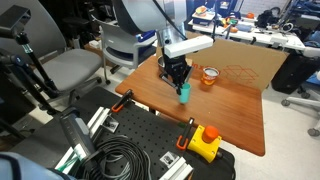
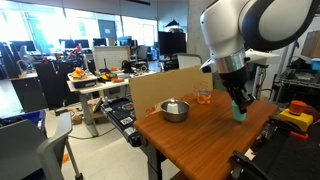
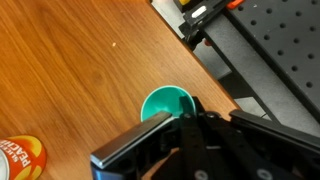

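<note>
A teal cup [image 1: 184,93] is upright over the near part of the wooden table [image 1: 235,105], close to the front edge. My gripper [image 1: 182,83] reaches down to it and is shut on its rim. From the side, the teal cup [image 2: 239,112] shows just under the gripper [image 2: 239,99]. Looking down in the wrist view, I see the cup's round opening [image 3: 168,101] between dark fingers, which cover its lower part. Whether its base touches the tabletop, I cannot tell.
Behind the cup stand a metal pot [image 2: 174,111] and an orange can [image 1: 210,76]. A yellow device with a red knob [image 1: 206,145] sits at the front edge, near black clamps [image 1: 186,134]. A cardboard panel [image 1: 245,62] borders the back. The table's right side is clear.
</note>
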